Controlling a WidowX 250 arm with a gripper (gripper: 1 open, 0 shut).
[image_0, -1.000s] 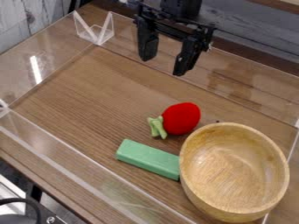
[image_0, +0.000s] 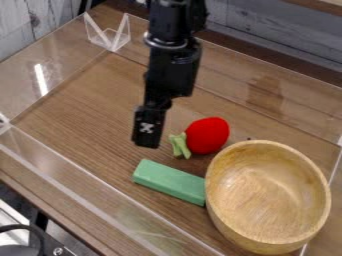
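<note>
My black gripper (image_0: 164, 107) hangs over the middle of the wooden table (image_0: 74, 130), its fingers apart with nothing between them. Its tips are just left of and above a red object with a pale green top (image_0: 207, 135), like a strawberry or radish toy. A green block (image_0: 168, 183) lies in front of it, and a yellow bowl (image_0: 267, 196) sits at the front right.
A clear plastic holder (image_0: 107, 32) stands at the back left. Another clear piece is at the left edge. The left and back right of the table are otherwise bare. Black cable shows at the bottom left corner.
The gripper has come down and forward from the back of the table toward the green block. The objects on the table have not visibly moved.
</note>
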